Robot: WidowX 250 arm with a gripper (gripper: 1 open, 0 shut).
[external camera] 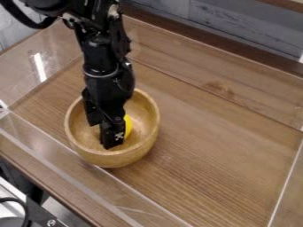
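Note:
A wooden bowl (130,152) stands on the wooden table near its front left edge. The black gripper (108,133) reaches down from the top left with its fingers inside the bowl, around a small yellow object (126,127) that is partly hidden behind them. I cannot tell whether the fingers hold it.
The table (219,142) is bare to the right of the bowl and behind it. A grey wall (225,31) runs along the back. Dark cables lie beyond the lower left edge.

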